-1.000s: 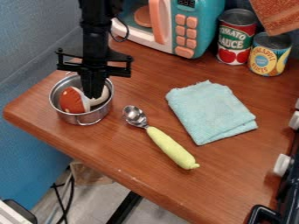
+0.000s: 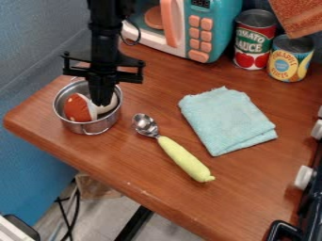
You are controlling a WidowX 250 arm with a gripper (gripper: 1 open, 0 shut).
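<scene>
My black gripper (image 2: 104, 87) hangs at the left over a steel pot (image 2: 73, 124), its fingers reaching down into it. In the pot are a red-orange item (image 2: 78, 109) and a whitish item beside it; whether the fingers hold anything is unclear. Right of the pot lies a metal scoop (image 2: 145, 125) with a pale yellow handle (image 2: 187, 160). A folded light blue cloth (image 2: 227, 120) lies further right.
At the back stand a teal toy microwave (image 2: 190, 21), a red-labelled can (image 2: 254, 42) and a yellow-labelled can (image 2: 291, 58). A black appliance (image 2: 295, 229) is at the right edge. The table's front-left is bare.
</scene>
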